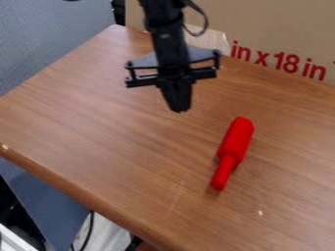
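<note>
A red rolling-pin-shaped object [233, 149] lies on the wooden table [118, 147], right of centre, one end toward the front edge. My black gripper [177, 98] hangs over the back middle of the table, above and to the left of the red object and apart from it. Its fingertips are dark and blurred, so I cannot tell if it is open or shut.
A cardboard box [281, 39] with red lettering stands behind the table. A grey-blue surface [46, 49] borders the table on the left, and cables show below the front left edge. The tabletop is otherwise clear.
</note>
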